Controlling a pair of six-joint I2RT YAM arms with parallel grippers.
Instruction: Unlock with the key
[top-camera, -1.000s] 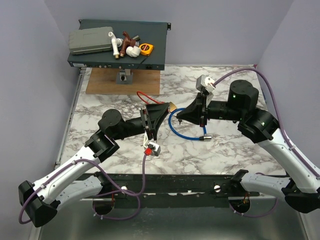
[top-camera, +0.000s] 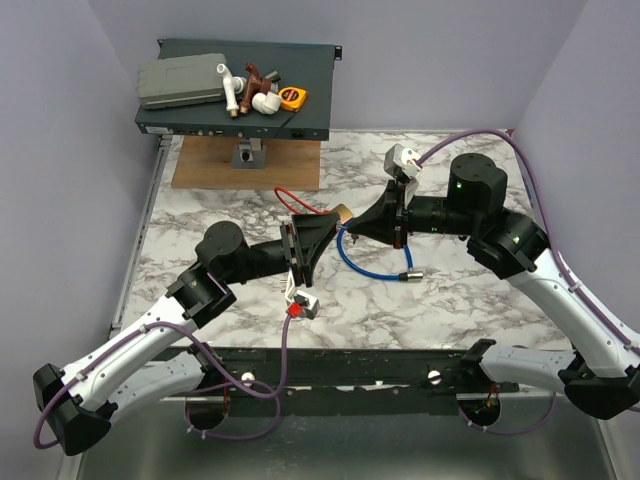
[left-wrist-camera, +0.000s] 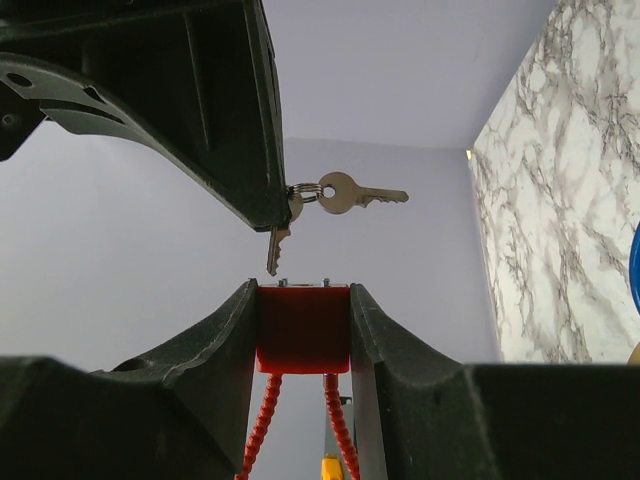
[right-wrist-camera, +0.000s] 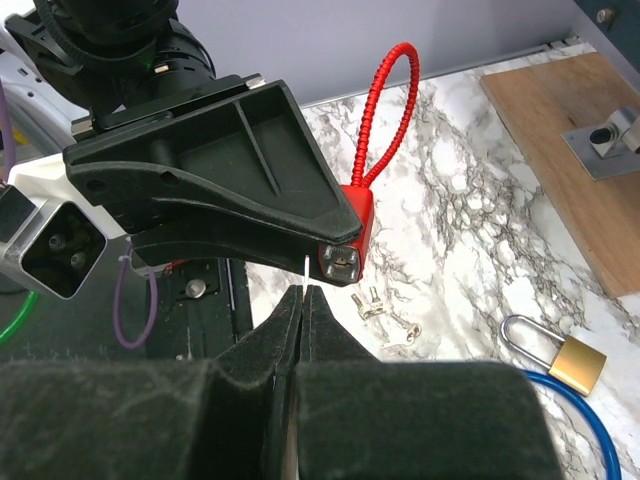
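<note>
My left gripper (top-camera: 328, 224) is shut on a red lock body (left-wrist-camera: 303, 328) with a red looped shackle (right-wrist-camera: 404, 85); the lock's end faces my right gripper. My right gripper (top-camera: 354, 227) is shut on a small silver key (left-wrist-camera: 278, 250), which sticks out of its fingertips toward the lock, just above it in the left wrist view. A second key (left-wrist-camera: 343, 194) hangs beside it on a ring (left-wrist-camera: 308, 190). In the right wrist view the key points at the lock's end; whether it touches cannot be told.
A brass padlock (right-wrist-camera: 576, 365), blue cable (top-camera: 380, 275) and other small keys (right-wrist-camera: 372, 308) lie on the marble table (top-camera: 480, 300). At the back a dark shelf (top-camera: 300, 60) holds a grey case (top-camera: 180, 78) and fittings above a wooden board (top-camera: 200, 165).
My right gripper has moved slightly left and up in the top view, closer to the left gripper. The left arm has shifted very slightly.
</note>
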